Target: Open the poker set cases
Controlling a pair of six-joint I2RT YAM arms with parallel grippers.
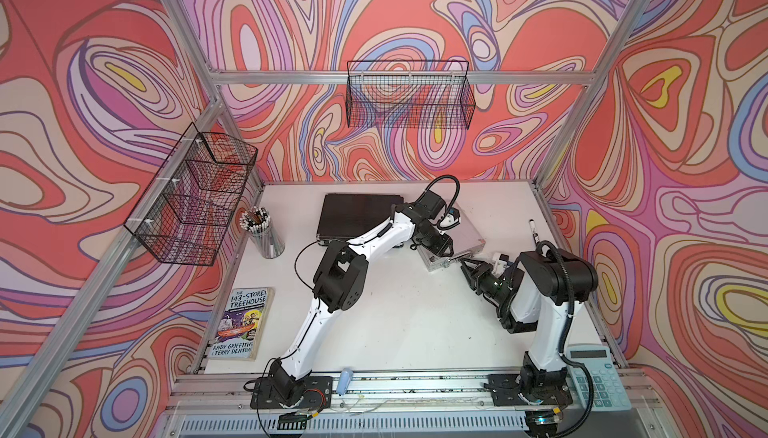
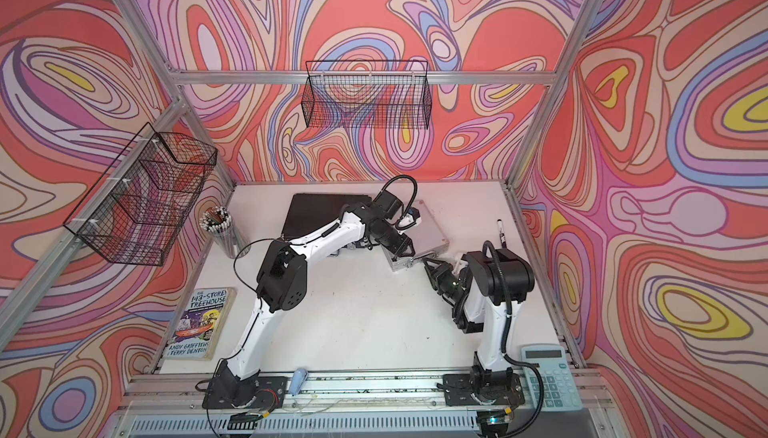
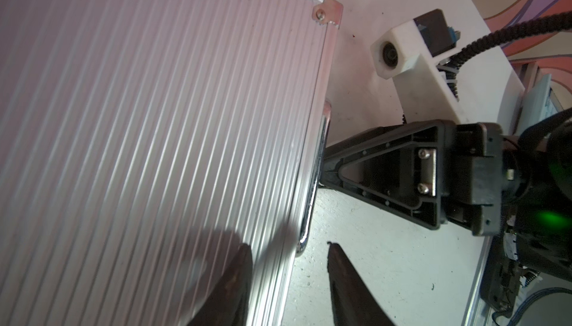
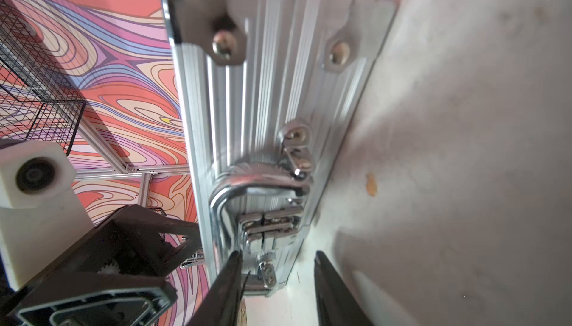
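Note:
A silver ribbed poker case [image 1: 466,230] lies flat with its lid [image 3: 178,117] down, partly covered by my left arm. Its front wall shows a metal handle [image 4: 220,218] and a latch [image 4: 295,153]. My left gripper is part open over the front edge, one finger above the lid and the other past the edge, nothing between them. Facing the front wall, my right gripper is part open and empty; one finger overlaps the handle in its view, and contact cannot be told. A flat black panel [image 1: 360,212], perhaps of another case, lies left.
A pen cup [image 1: 268,239] and a book [image 1: 240,323] stand along the left side. A calculator [image 1: 596,378] sits at the front right. Wire baskets [image 1: 409,102] hang above the table. The front middle of the table is clear.

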